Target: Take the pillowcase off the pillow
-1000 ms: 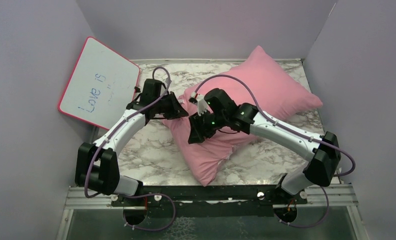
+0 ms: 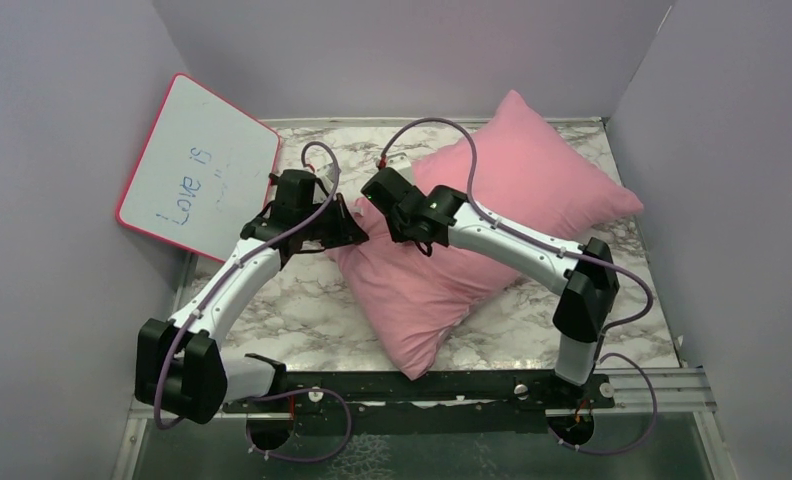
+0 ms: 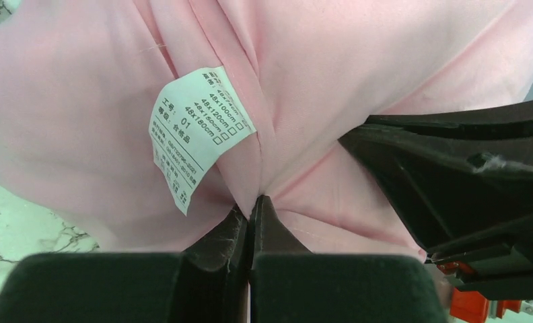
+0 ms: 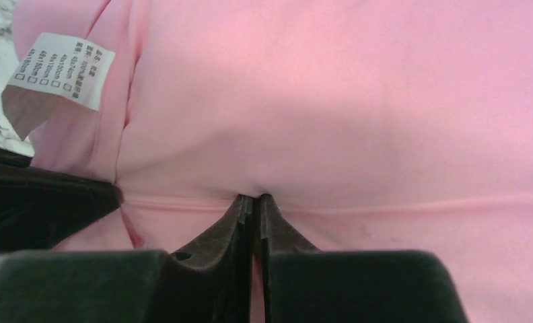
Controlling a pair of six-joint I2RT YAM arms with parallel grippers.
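Observation:
The pink pillow in its case (image 2: 518, 180) lies diagonally on the marble table. My left gripper is shut at its left end, pressing into the cloth along a hemmed fold beside a white label (image 3: 200, 124). My right gripper is also shut, its tips pressed into a horizontal crease of pink cloth close beside the left gripper, which shows at the left of the right wrist view. How much cloth, if any, sits between either pair of fingertips cannot be seen clearly.
A whiteboard (image 2: 202, 160) leans at the left. Grey walls surround the marble table (image 2: 262, 310), which has bare strips at the front left, front right and back.
My right gripper has swung up and in toward the left gripper, with its arm more upright over the pillow. The left arm has shifted slightly to the front and left.

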